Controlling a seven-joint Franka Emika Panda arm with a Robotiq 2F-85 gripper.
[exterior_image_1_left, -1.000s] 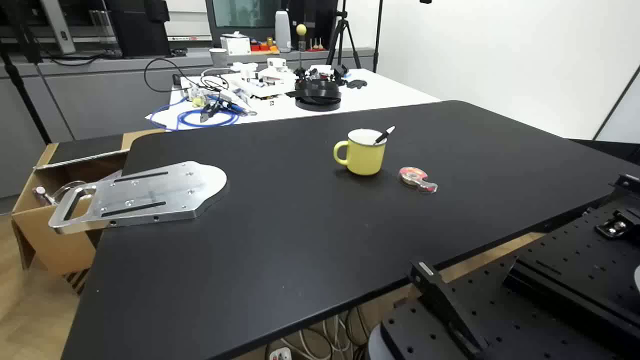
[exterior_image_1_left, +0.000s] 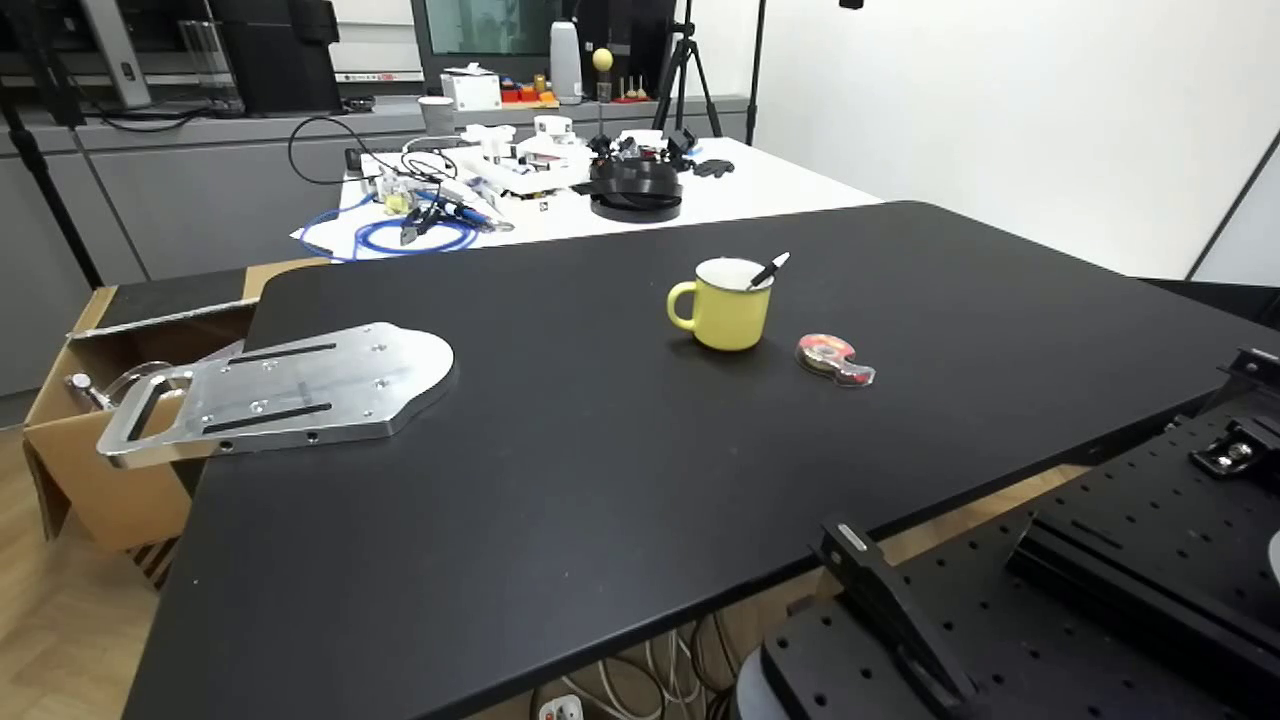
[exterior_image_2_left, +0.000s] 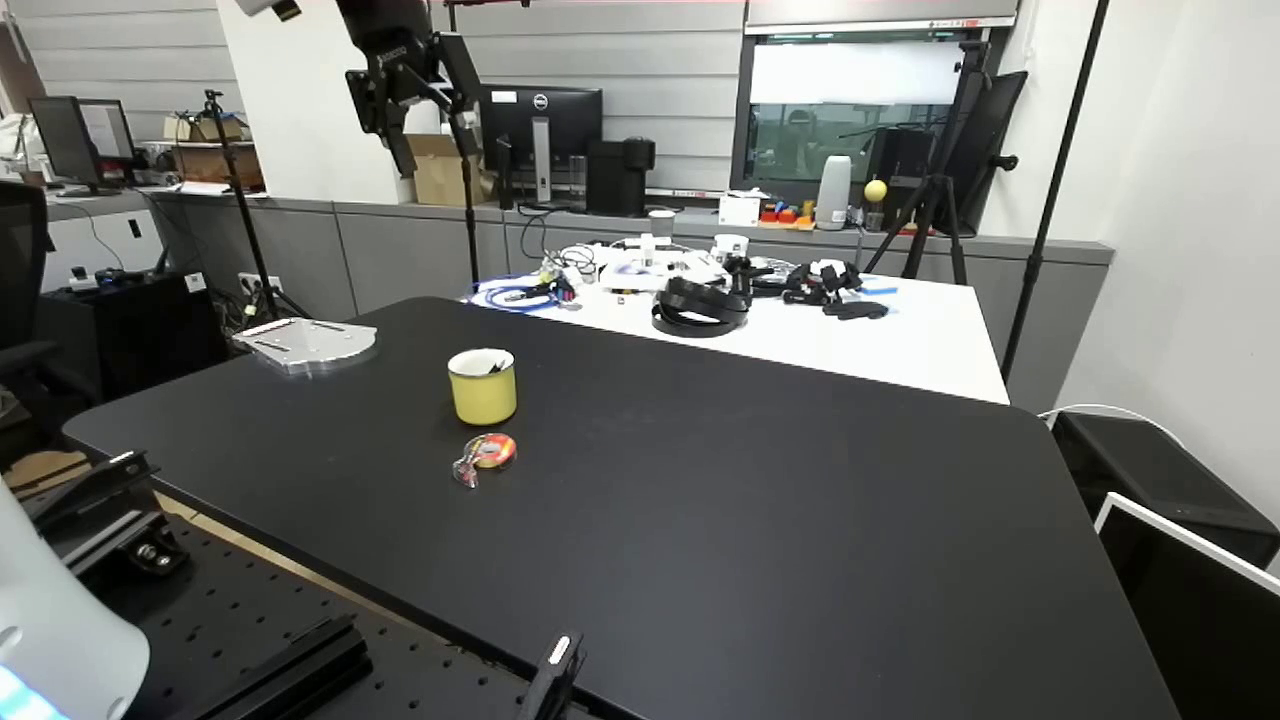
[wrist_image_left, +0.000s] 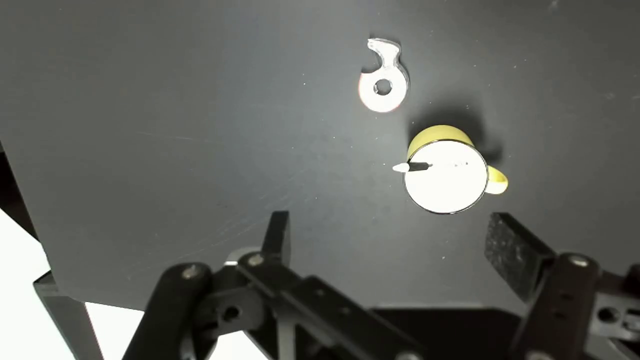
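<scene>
A yellow mug (exterior_image_1_left: 728, 314) with a white inside stands upright on the black table. Its handle points left in exterior view 1. A black pen with a white tip (wrist_image_left: 414, 167) leans in the mug and sticks out over the rim. Close by lies a clear tape dispenser with a red roll (exterior_image_2_left: 486, 452), flat on the table and apart from the mug. My gripper is open high above the table, its fingers wide apart with only bare tabletop showing between them. In exterior view 2 the gripper (exterior_image_2_left: 422, 114) hangs at the top, well clear of everything.
A silver metal plate with a handle (exterior_image_1_left: 294, 390) lies at the table's left side, its handle overhanging the edge above a cardboard box (exterior_image_1_left: 120, 480). Behind stands a white table (exterior_image_2_left: 840, 348) with cables and parts. Most of the black table (exterior_image_2_left: 780, 540) is clear.
</scene>
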